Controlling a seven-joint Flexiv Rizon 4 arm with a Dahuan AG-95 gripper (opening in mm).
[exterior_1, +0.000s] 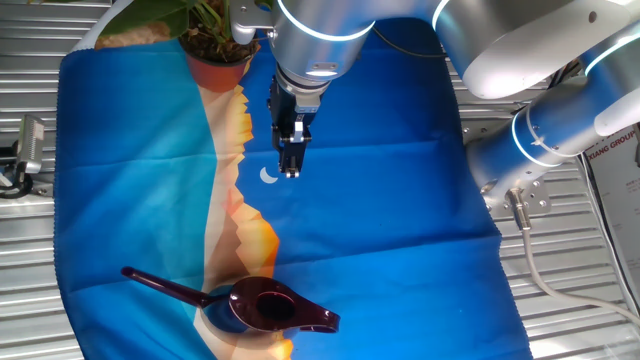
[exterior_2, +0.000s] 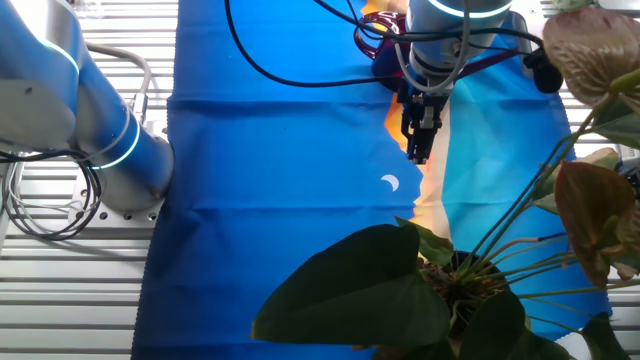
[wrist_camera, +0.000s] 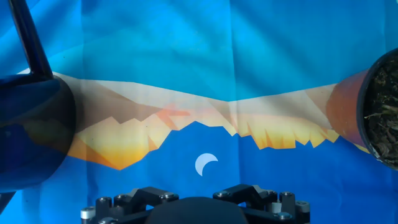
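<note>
My gripper hangs pointing down over the blue cloth, beside the printed white crescent. In the second exterior view the gripper appears nearly edge-on. The wrist view shows only dark linkages at its bottom edge, so the gap between the fingertips is unclear. No object shows at the tips. A glossy dark-red watering can stands upright near the front of the cloth, its long spout pointing left. Well apart from the gripper, at the back, is a potted plant in a reddish-brown pot.
The blue cloth, printed with mountains, is wide and bare on the right, with slight creases. Large plant leaves spread low across the second exterior view. A slatted metal table surrounds the cloth.
</note>
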